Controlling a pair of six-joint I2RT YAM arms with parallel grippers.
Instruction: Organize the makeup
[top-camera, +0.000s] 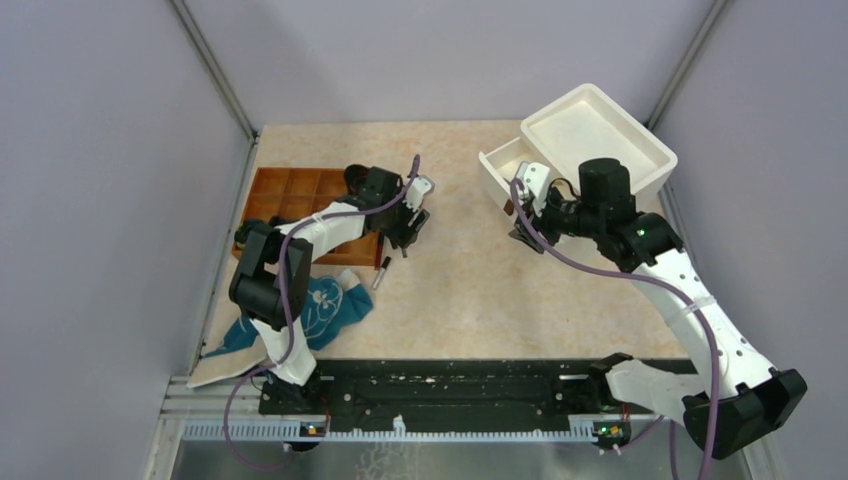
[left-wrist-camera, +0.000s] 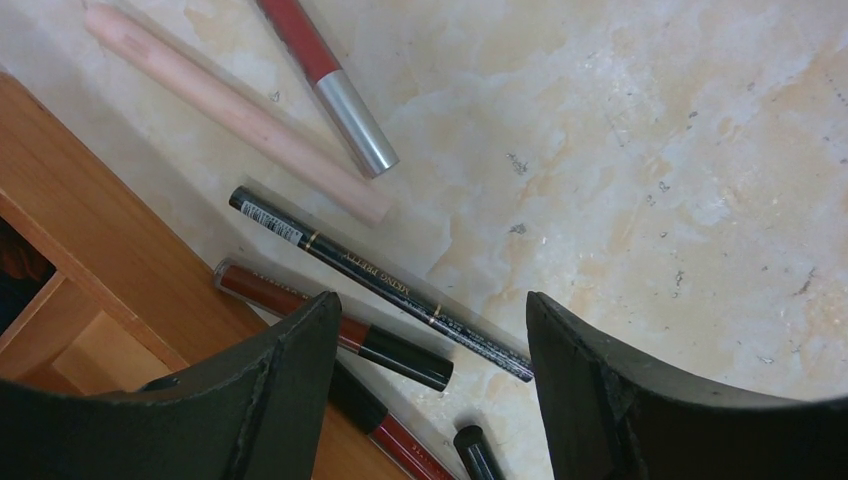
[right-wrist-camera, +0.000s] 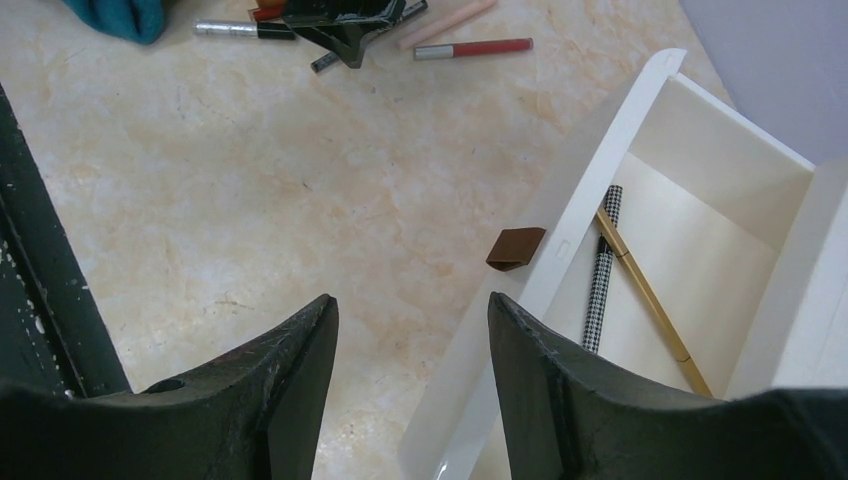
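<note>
My left gripper is open over loose makeup beside the wooden organizer (left-wrist-camera: 110, 250): a black eyeliner pencil (left-wrist-camera: 360, 270), brown lip gloss tubes (left-wrist-camera: 400, 355), a pink tube (left-wrist-camera: 240, 115) and a red-silver pencil (left-wrist-camera: 320, 65). Nothing is visibly held. My right gripper hangs open at the white drawer box (right-wrist-camera: 730, 260), where a gold pencil (right-wrist-camera: 645, 290) and a checked pencil (right-wrist-camera: 600, 280) lie inside.
A blue cloth (top-camera: 335, 310) lies at the front left, below the organizer. The centre of the table (top-camera: 465, 290) is clear. A white lid or tray (top-camera: 595, 130) tops the box at back right.
</note>
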